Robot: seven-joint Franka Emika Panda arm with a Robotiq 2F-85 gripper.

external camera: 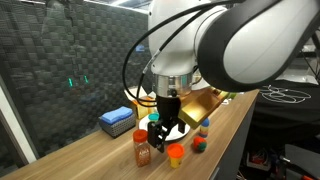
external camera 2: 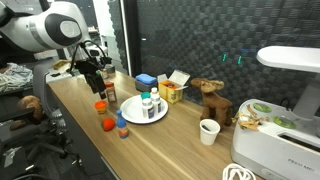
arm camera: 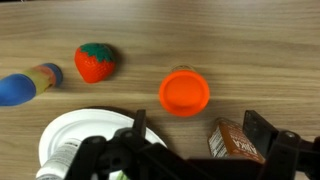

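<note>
A small yellow tub with an orange lid (arm camera: 184, 92) stands on the wooden table, just ahead of my gripper in the wrist view. The fingers are wide apart with nothing held between them. Close by the right finger is a spice jar (arm camera: 232, 138), partly hidden under it; in exterior view 1 this jar (external camera: 141, 152) is upright with an orange lid, left of the tub. My gripper (external camera 2: 96, 78) hangs above the tub and jar (external camera 2: 110, 93) in exterior view 2.
A red strawberry (arm camera: 95, 65) and a blue-topped bottle (arm camera: 18, 89) lie left of the tub in the wrist view. The white plate (external camera 2: 133, 115) carries white bottles (external camera 2: 147, 108). Behind it are a blue box (external camera 2: 146, 80) and yellow box (external camera 2: 174, 88); a toy moose (external camera 2: 214, 103) stands farther right.
</note>
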